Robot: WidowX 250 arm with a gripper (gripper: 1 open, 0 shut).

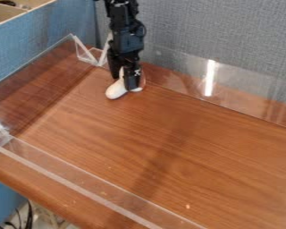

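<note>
My black gripper [128,77] reaches down from the top of the camera view over the back left of a wooden table. Directly at its fingertips, on the wood, lies a small white elongated object [115,90], partly hidden behind the fingers. The fingers are open around or just over it; the exact contact is too small to tell.
Clear plastic walls [209,78] edge the wooden surface [181,152], with a clear corner bracket at the back left. Blue and grey padded panels stand behind and to the left. The middle and right of the table are clear.
</note>
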